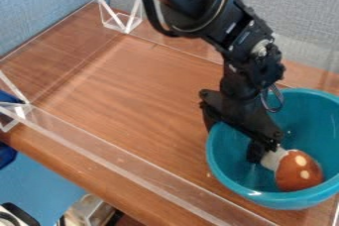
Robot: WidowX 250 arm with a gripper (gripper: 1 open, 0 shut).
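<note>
My black gripper [245, 136] reaches down into a teal bowl [232, 175] at the lower right, its fingers over the bowl's left side; the view suggests it stands open, though its tips are partly hidden. A toy mushroom [298, 170] with an orange-red, white-spotted cap and pale stem lies in the bowl, just right of and below my fingertips. Whether they touch the stem is hard to tell.
The wooden table [119, 81] is clear at left and centre. Clear plastic supports stand at the back left and left edge. A grey wall runs behind, and a blue area lies beyond the front left edge.
</note>
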